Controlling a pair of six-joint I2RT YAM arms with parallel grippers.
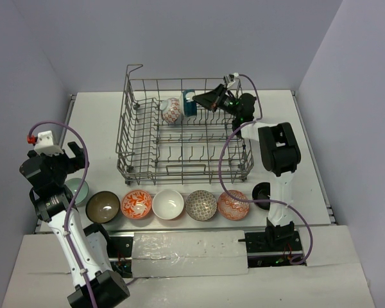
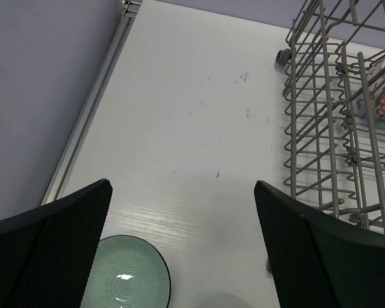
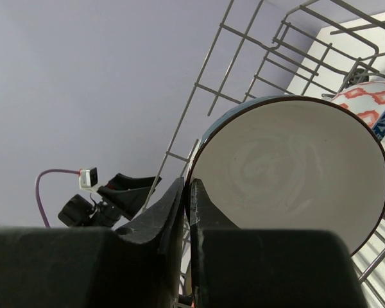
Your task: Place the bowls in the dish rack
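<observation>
In the rack (image 1: 140, 165), my right gripper (image 1: 195, 99) is shut on the rim of a blue bowl (image 1: 190, 110) with a white inside (image 3: 289, 167), held on its side at the back, just right of a red-patterned bowl (image 1: 171, 110). My left gripper (image 1: 76, 154) stands open and empty above the table's left side, over a pale green bowl (image 2: 131, 276). Along the front sit a brown bowl (image 1: 102, 207), an orange floral bowl (image 1: 136, 204), a white bowl (image 1: 168, 204), a grey patterned bowl (image 1: 201, 205) and a red patterned bowl (image 1: 232, 209).
A black round item (image 1: 261, 192) sits at the right front beside the right arm. Walls enclose the back and both sides. The table is otherwise clear left of the rack, and the rack's front half is empty.
</observation>
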